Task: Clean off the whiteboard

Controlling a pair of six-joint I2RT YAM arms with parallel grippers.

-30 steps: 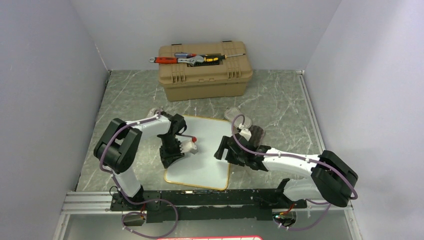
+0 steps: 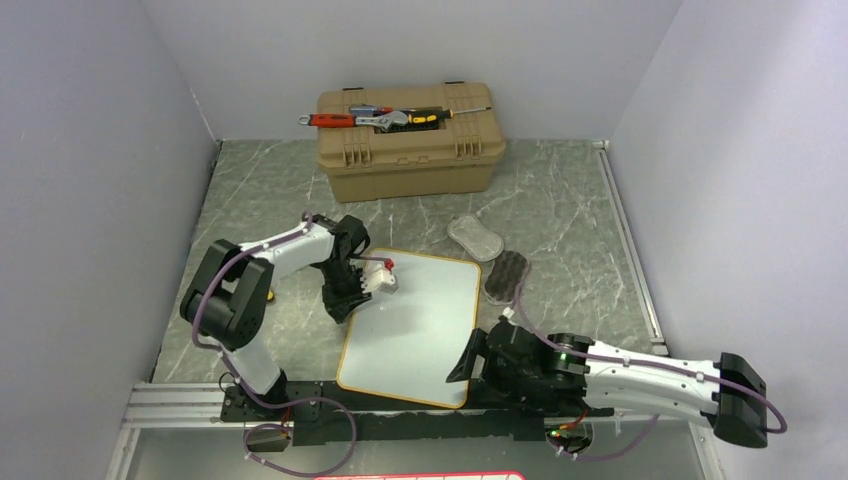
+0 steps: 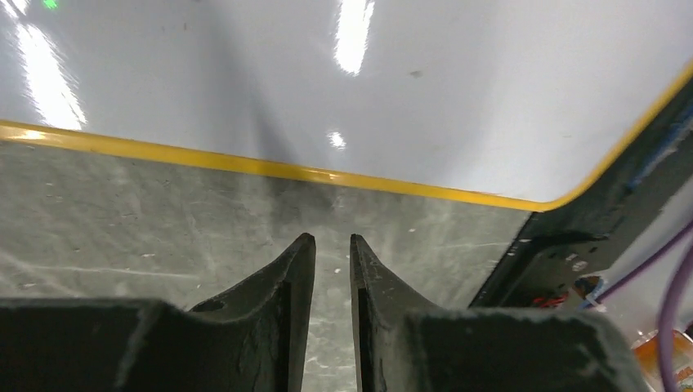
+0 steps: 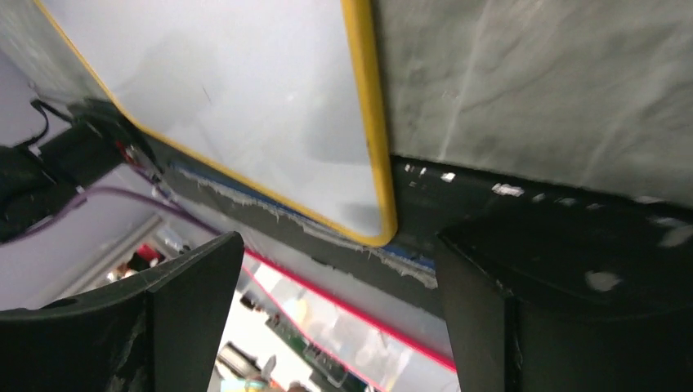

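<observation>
The whiteboard (image 2: 420, 320) with its yellow rim lies flat on the grey table, its near edge reaching over the dark front rail. Its visible face looks white, with glare and one small dark speck in the left wrist view. Over its left edge is my left gripper, partly open, a narrow empty gap between its fingers. My right gripper stands open at the board's near right corner, fingers wide apart and nothing between them. A dark pad (image 2: 507, 277) lies by the board's right edge. No marker writing can be made out.
A light grey oval pad (image 2: 475, 238) lies behind the board's far right corner. The tan toolbox (image 2: 410, 170) stands at the back with tools on its lid. Walls close in both sides. The table is clear at the far right.
The whiteboard has slid toward the front and slightly right. My right gripper has moved toward the front.
</observation>
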